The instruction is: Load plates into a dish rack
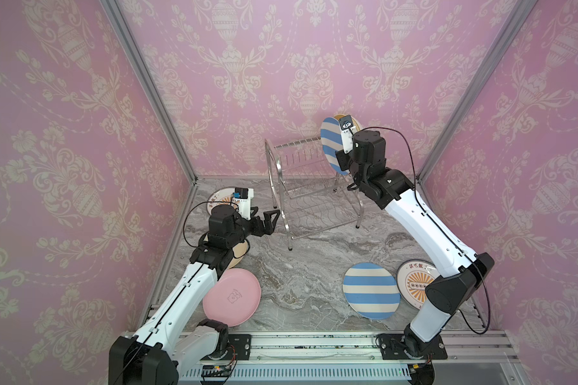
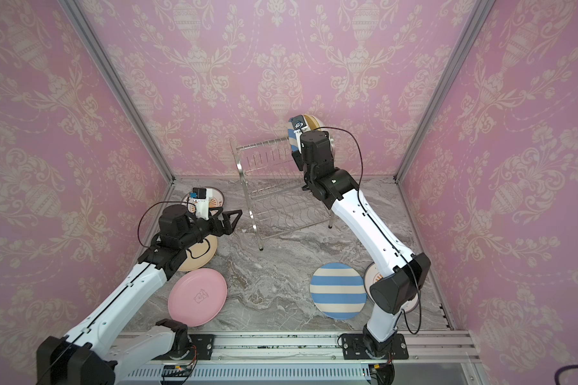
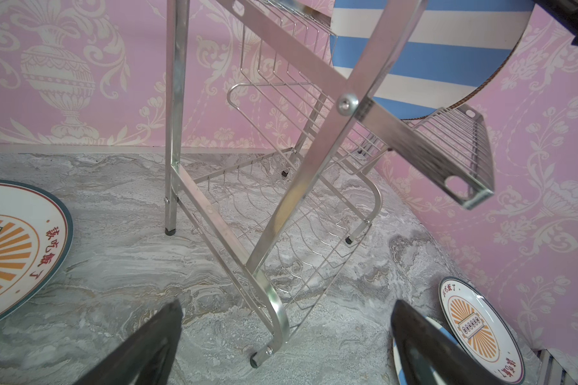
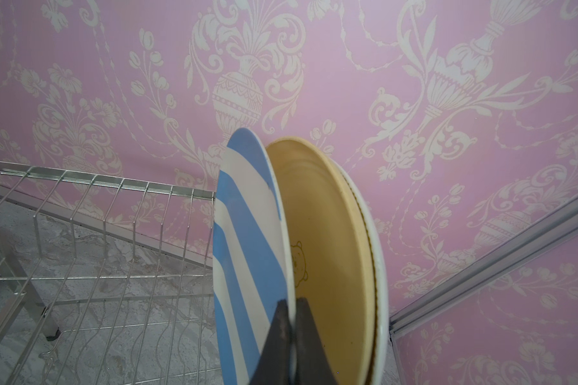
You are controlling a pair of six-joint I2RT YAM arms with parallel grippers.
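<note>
The metal dish rack [image 1: 284,192] stands at the back centre. At the right end of its upper tier a blue-striped plate [image 4: 240,218] stands on edge, with a yellow plate [image 4: 321,224] and a white rim behind it. My right gripper is shut on the striped plate's rim. My left gripper hangs low at the rack's left side, fingers apart, nothing between them.
Flat on the marble floor lie a pink plate [image 1: 231,298], a striped plate [image 1: 371,288], a patterned plate [image 1: 409,272] at right, another patterned plate [image 3: 13,256] and a beige plate [image 2: 196,256] at left. The middle front is clear.
</note>
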